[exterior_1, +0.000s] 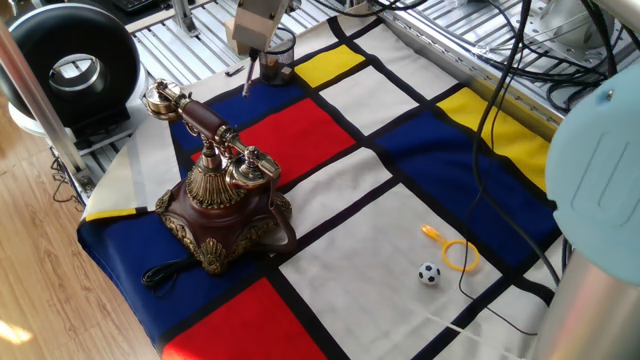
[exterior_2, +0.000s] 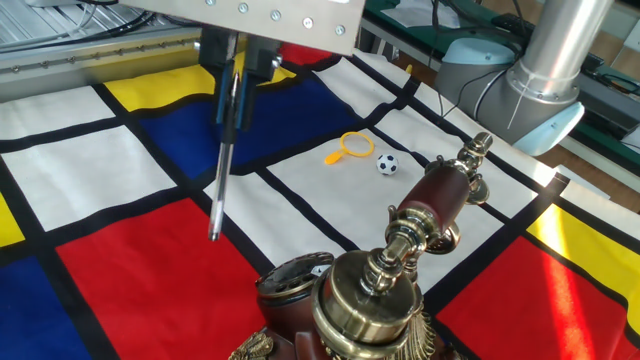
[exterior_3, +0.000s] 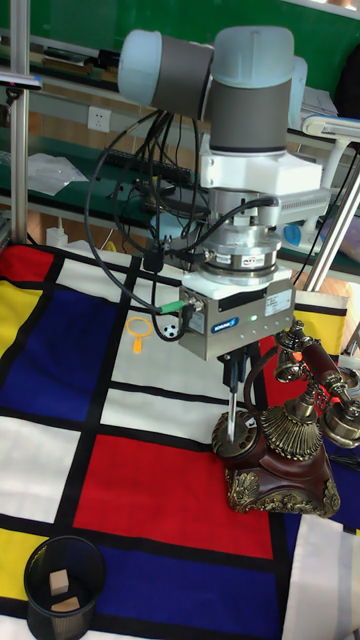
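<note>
A slim silver pen-like rod points downward from my gripper, whose dark fingers are shut on its upper end. In exterior view 3 the gripper and rod appear in front of the ornate telephone. Exterior view 1 has the rod near the table's far end, its tip above the cloth. An antique-style brown and brass telephone stands on the patterned cloth, its handset resting in the cradle. On a white patch lie a small football and a yellow ring with a handle.
A black mesh cup with wooden blocks inside stands on the cloth near a corner. Black cables hang beside the arm. Much of the coloured cloth is bare.
</note>
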